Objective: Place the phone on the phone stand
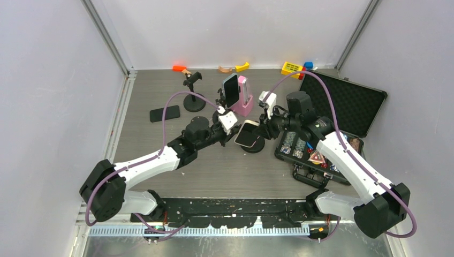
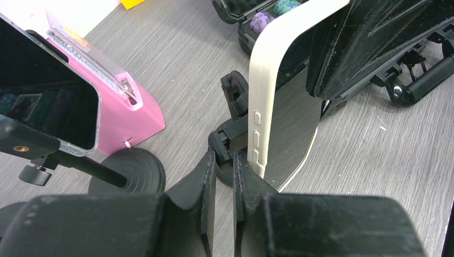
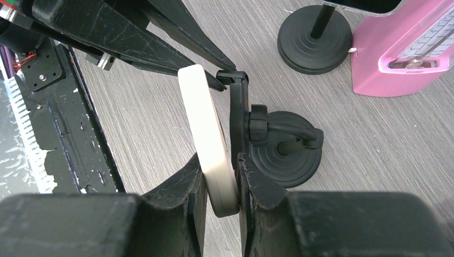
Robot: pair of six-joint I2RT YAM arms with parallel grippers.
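A white phone point(image 1: 247, 134) point(image 2: 261, 91) point(image 3: 206, 134) is tilted against the black phone stand point(image 2: 235, 96) point(image 3: 240, 112) at centre, whose round base point(image 1: 251, 148) rests on the table. My right gripper point(image 1: 261, 130) is shut on the phone's edge. My left gripper point(image 1: 235, 130) is shut on the stand's black holder, low beside the phone in the left wrist view. In the right wrist view, the left fingertips reach the holder's upper end.
Behind are a second stand holding a phone point(image 1: 231, 90), a pink holder point(image 1: 243, 104), an empty stand point(image 1: 194, 103) and a dark phone point(image 1: 164, 113). An open case point(image 1: 342, 101) lies at right. The front middle table is clear.
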